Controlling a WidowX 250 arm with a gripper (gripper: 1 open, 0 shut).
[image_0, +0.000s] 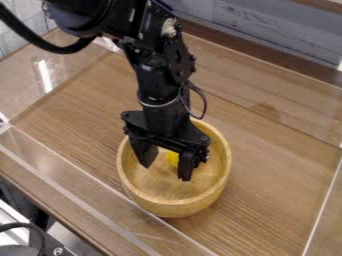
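Observation:
My black gripper reaches down from the top centre into a tan bowl on a wooden table. It stands open, its two fingers spread toward the left and right sides of the bowl. A small yellow object lies in the bowl, partly hidden behind the gripper, so its shape and whether a finger touches it I cannot tell.
The wooden table is clear to the right of the bowl and to its left. A white raised edge runs along the back. A black cable shows at the bottom left corner.

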